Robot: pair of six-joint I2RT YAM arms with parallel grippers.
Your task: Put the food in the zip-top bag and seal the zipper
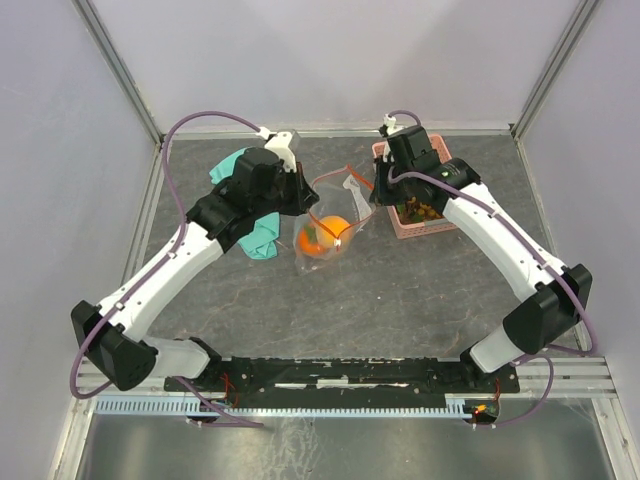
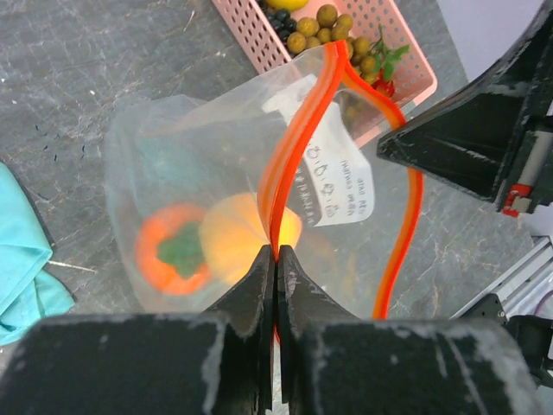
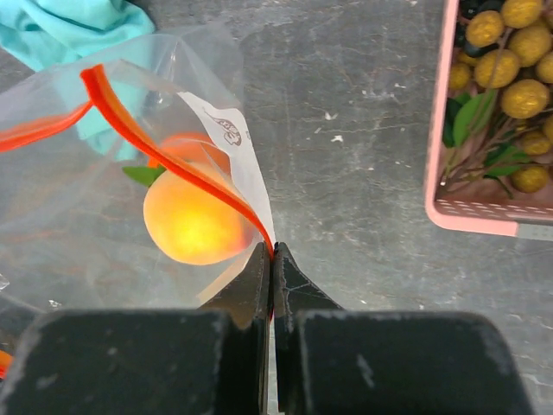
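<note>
The clear zip bag with orange zipper lips stands open between my grippers, holding a peach-like fruit and an orange fruit with a green leaf. My left gripper is shut on the bag's zipper edge. My right gripper is shut on the other end of the orange-striped edge, at the bag's right in the top view. The zipper lips are spread apart in the middle, with a white printed label on the bag.
A pink basket of small fruits and greens stands behind my right gripper. A turquoise cloth lies at the back left. The grey table is clear toward the front.
</note>
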